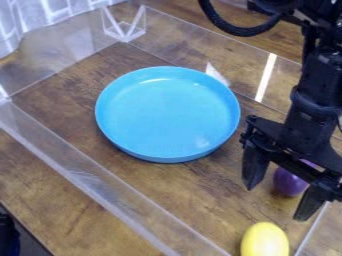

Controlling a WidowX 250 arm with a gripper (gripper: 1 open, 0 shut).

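Observation:
My black gripper (281,176) is at the right side, open, its fingers in the air in front of a purple eggplant (291,182) that is partly hidden behind it. A yellow egg-shaped object (265,241) lies below, near the bottom edge. A round blue plate (166,110) sits empty on the wooden table, left of the gripper.
Clear plastic walls (82,173) run along the left and back of the wooden area (134,175). The table left of and below the plate is free.

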